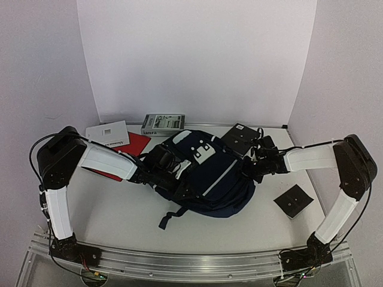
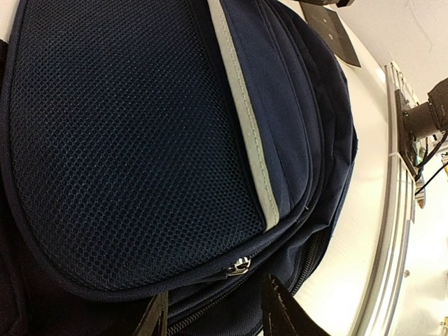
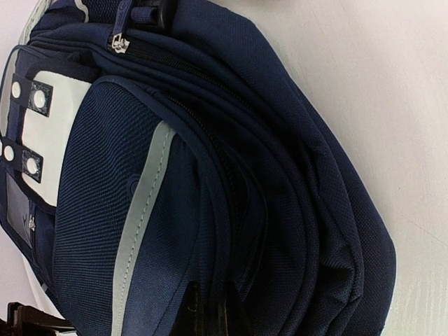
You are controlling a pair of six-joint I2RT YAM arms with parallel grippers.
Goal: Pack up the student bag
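Note:
The navy backpack [image 1: 209, 170] lies in the middle of the table, its mesh front pocket facing up. Over its lower left edge, my left gripper [image 1: 190, 192] stands open. In the left wrist view a metal zipper pull [image 2: 239, 266] shows just beyond and between its spread fingers, not gripped. At the right side of the bag, my right gripper [image 1: 245, 171] has its fingertips [image 3: 234, 308] close together with a fold of the pocket's edge pinched between them. The side zipper [image 3: 210, 133] runs along that edge.
Behind the bag are a grey box [image 1: 163, 124] and a black book [image 1: 241, 139]. A white booklet [image 1: 108, 134] and red folder [image 1: 136, 143] lie at the back left. A dark notebook [image 1: 293, 201] rests at the right. The front table is mostly clear.

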